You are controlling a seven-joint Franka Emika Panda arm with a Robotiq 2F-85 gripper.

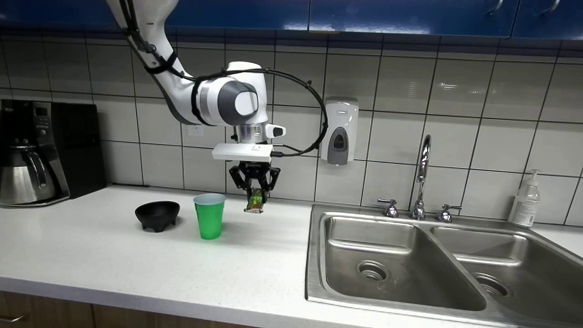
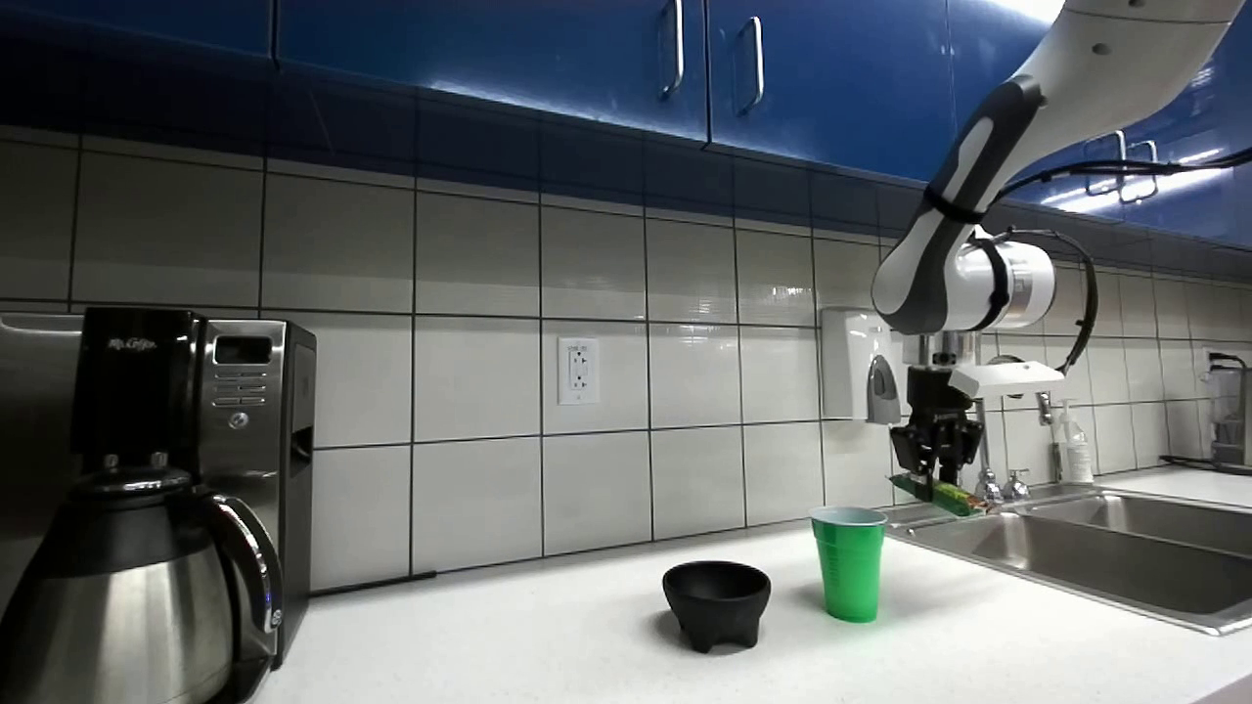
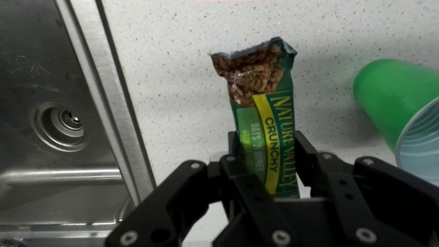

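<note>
A green granola bar packet (image 3: 267, 123) with a yellow stripe is pinched between my fingers, its long end sticking out past them in the wrist view. My gripper (image 1: 255, 196) is shut on it, and the packet (image 2: 953, 498) hangs clear above the counter. To the left of the gripper in exterior view 1, a green cup (image 1: 210, 218) stands upright with its mouth upward. Further left sits a black footed bowl (image 1: 157, 215); it looks empty from the side, though its inside is mostly hidden.
A steel double sink (image 1: 315, 262) lies to the right, with a faucet (image 1: 421, 175) behind it. A coffee maker (image 2: 299, 469) stands at the far left. A soap dispenser (image 1: 340, 131) hangs on the tiled wall. The counter's front (image 1: 164, 268) is clear.
</note>
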